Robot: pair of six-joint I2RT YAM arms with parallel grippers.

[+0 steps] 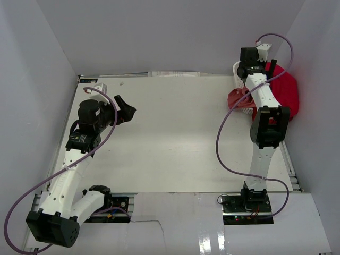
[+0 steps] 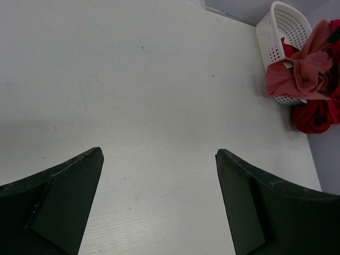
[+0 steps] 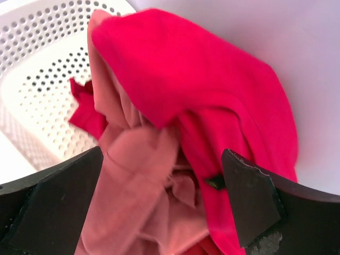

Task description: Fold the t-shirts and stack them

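A white perforated basket stands in the far right corner with crumpled shirts hanging over its front and right side. One is dusty pink; a bright red one drapes at the right. Over the basket is my right gripper, its fingers spread wide; cloth shows between and beyond them, not clamped. A small dark tag lies on the red cloth by the right finger. Far off at the table's left, my left gripper is open above bare tabletop, with nothing between its fingers.
The white table is clear across its middle and front. Grey walls rise close behind the basket and at its right.
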